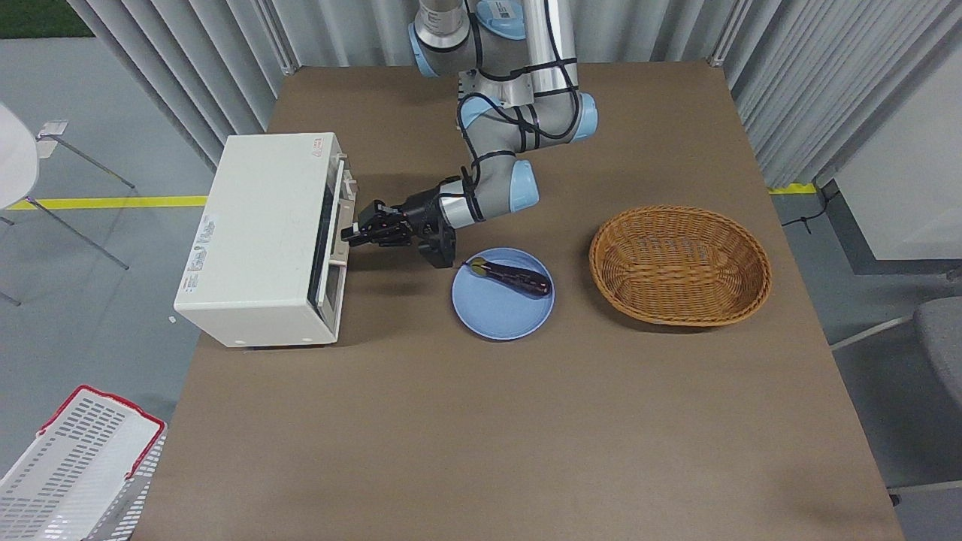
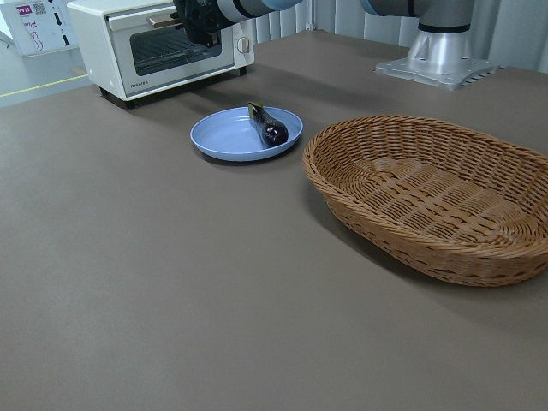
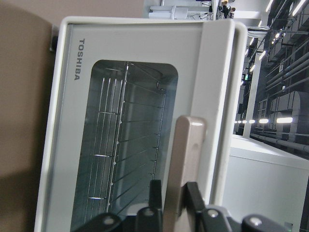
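Note:
A white Toshiba toaster oven (image 1: pixel 248 234) stands on the left of the table, its glass door (image 3: pixel 120 140) tilted slightly out at the top. My gripper is at the bar handle (image 3: pixel 189 145), its fingers on either side of it and apparently closed on it; in the front view it reaches in from the upper right. Through the glass an empty wire rack shows.
A blue plate (image 1: pixel 491 315) holding an eggplant (image 1: pixel 514 278) lies right of the oven. A wicker basket (image 1: pixel 679 266) is further right. The front of the table (image 1: pixel 523 433) is clear.

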